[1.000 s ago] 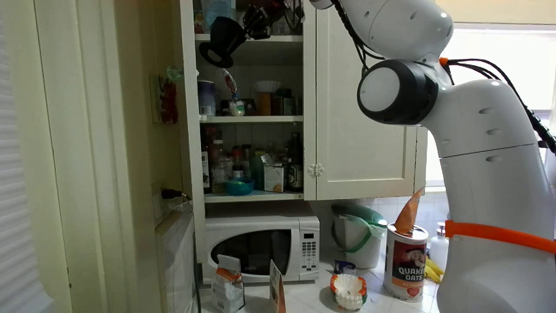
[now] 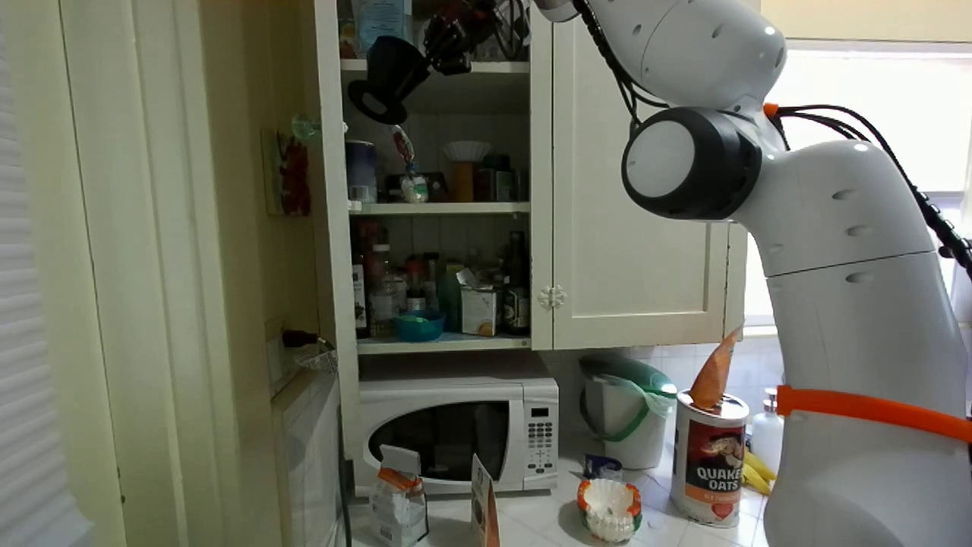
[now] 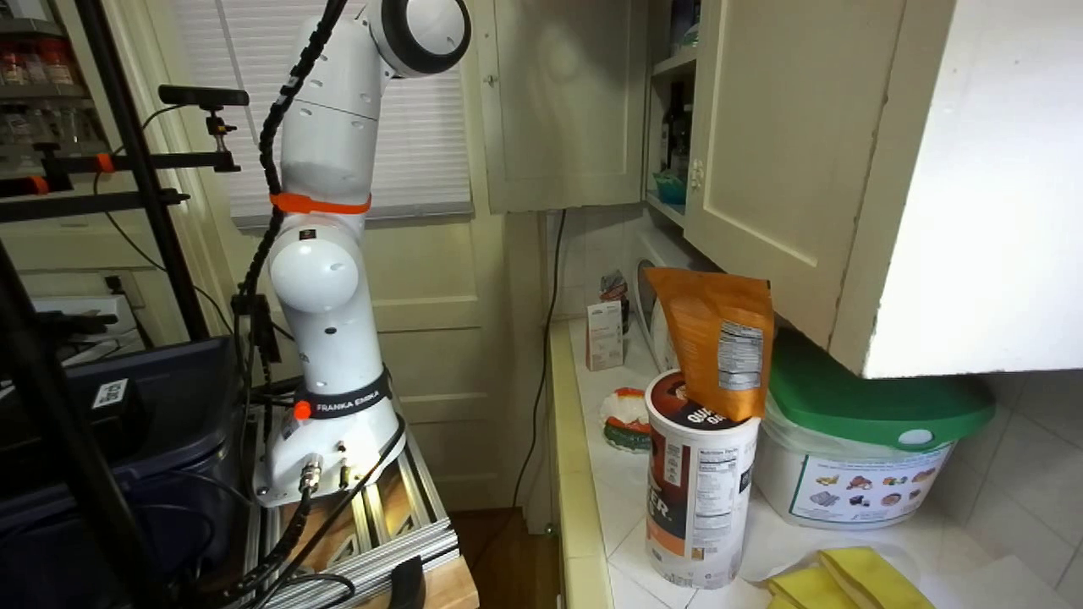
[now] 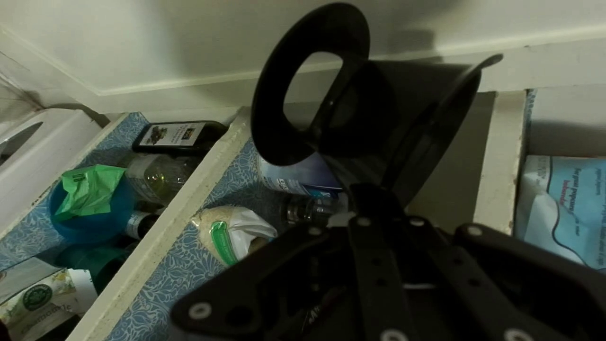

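Observation:
A black cone-shaped piece with a flat ring flange, looking like a coffee dripper [image 2: 397, 73], hangs in front of the open cupboard's upper shelves. My gripper [image 2: 432, 64] is shut on it from the right, and its flange tilts down and to the left. Seen from the wrist, the dripper [image 4: 392, 108] extends beyond the fingertips of my gripper. Its ring is on the left side there and its wide mouth on the right. The exact contact between fingers and dripper is dark and hard to make out. Exterior view 2 does not include the gripper.
The middle shelf [image 2: 437, 209] holds a blue canister [image 2: 361, 172], jars and a bag. Bottles and a blue bowl [image 2: 420, 327] crowd the lower shelf. A closed cupboard door [image 2: 638, 182] stands to the right. Below are a microwave [image 2: 456, 428] and an oats canister [image 2: 708, 460].
My gripper and the dripper have come down slightly in exterior view 1. The arm's elbow has shifted a little to the left. The shelves and counter look the same.

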